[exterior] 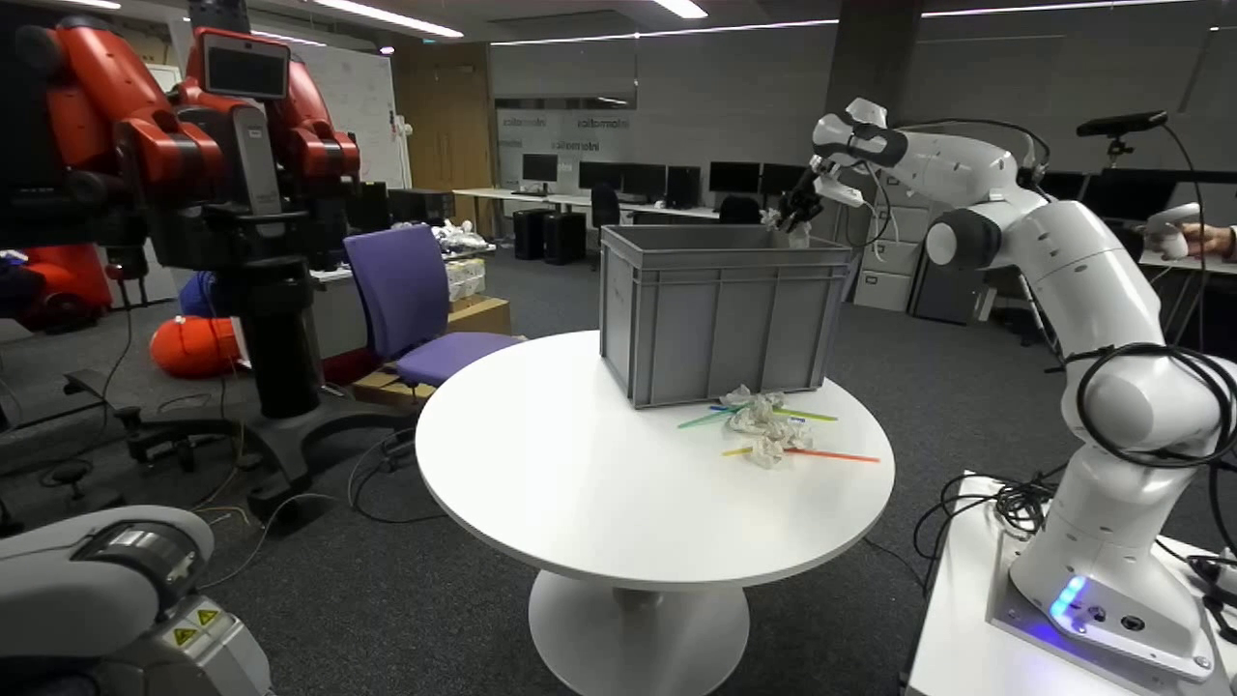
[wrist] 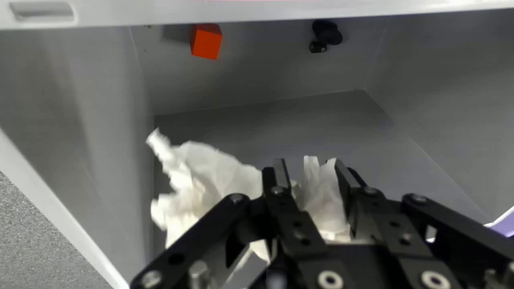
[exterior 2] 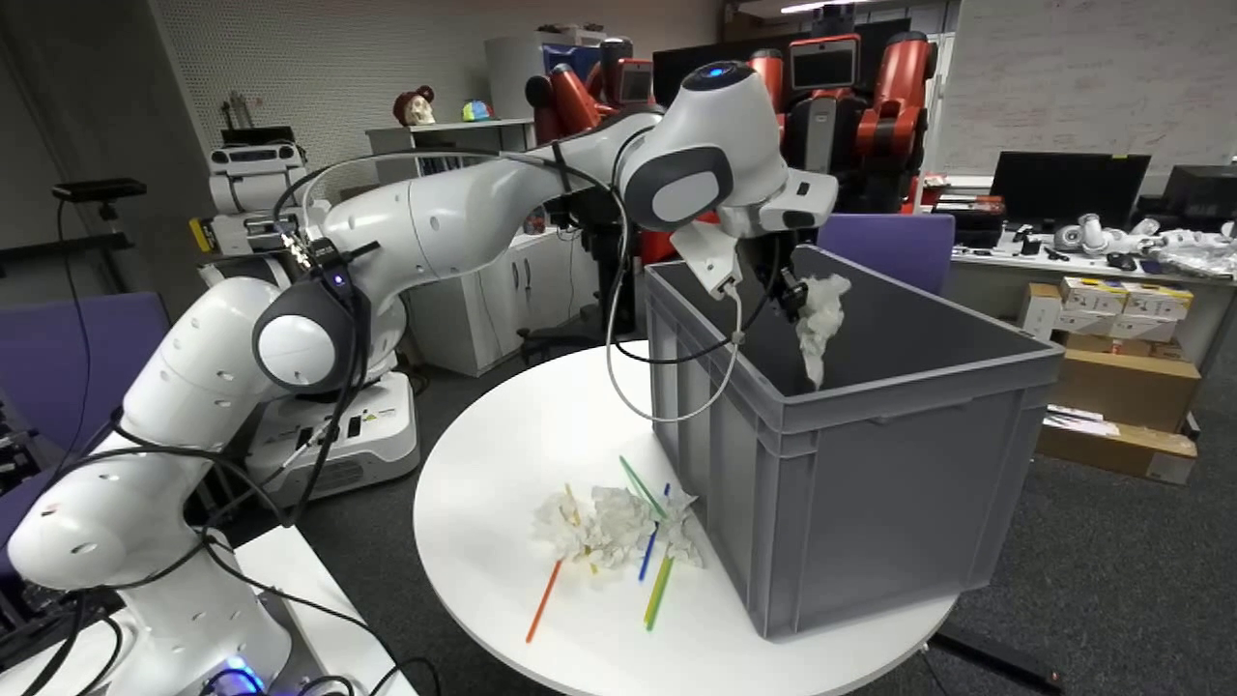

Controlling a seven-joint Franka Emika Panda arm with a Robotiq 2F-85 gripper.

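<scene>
In exterior view 2, a crumpled piece of white paper point(exterior 2: 823, 319) hangs at my gripper point(exterior 2: 793, 296), inside the near rim of the grey crate point(exterior 2: 916, 400). The wrist view shows my gripper with its fingers parted. Part of the white paper point(wrist: 212, 173) spreads left of the left finger, and part shows in the gap. Deep in the crate lie an orange block point(wrist: 207, 42) and a small black object point(wrist: 326, 34). On the table outside, more crumpled paper point(exterior 2: 620, 522) lies among coloured sticks, including a red stick point(exterior 2: 542, 603).
The crate stands on a round white table point(exterior: 545, 464), whose left part is bare. Its high walls surround the space below my gripper. A purple chair point(exterior: 400, 290) stands behind the table. A loose cable point(exterior 2: 678, 418) loops down from my wrist outside the crate.
</scene>
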